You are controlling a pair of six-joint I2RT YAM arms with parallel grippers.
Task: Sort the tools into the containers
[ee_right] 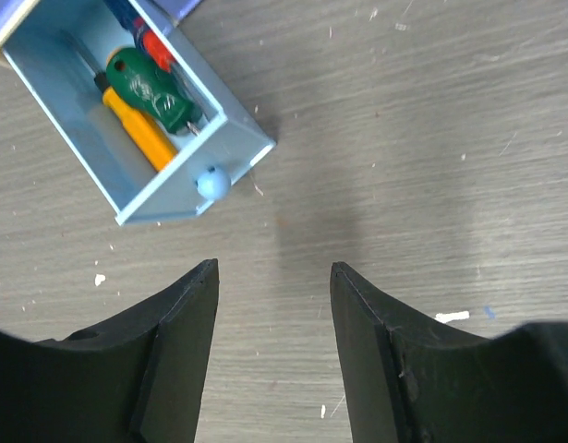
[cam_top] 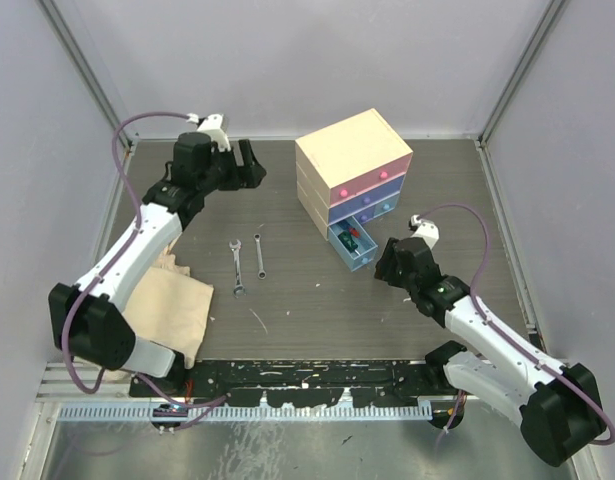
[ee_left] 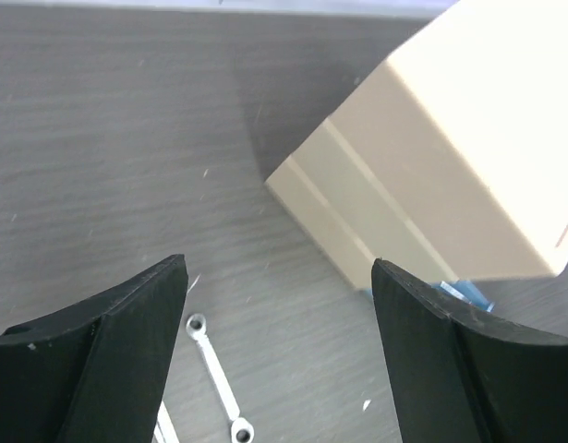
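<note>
Inside the pulled-out light blue drawer (ee_right: 71, 157) lie three screwdrivers: a yellow one (ee_right: 140, 127), a green one (ee_right: 147, 88) and a red one (ee_right: 157, 48). My right gripper hovers just off the drawer's front, open and empty. On the left half of the table are a large wrench (cam_top: 237, 266) and a smaller wrench (cam_top: 259, 257), side by side. Beyond them, at the back left, my left gripper (cam_top: 249, 165) hangs open with nothing between its fingers. In the left wrist view the smaller wrench (ee_left: 218, 377) shows below the gap between the fingers.
The drawer cabinet (cam_top: 353, 150) stands at the back centre, turned at an angle, with pink and purple drawers closed above. A beige cloth (cam_top: 167, 310) covers the front left. The table's middle (cam_top: 307, 310) and right side are clear.
</note>
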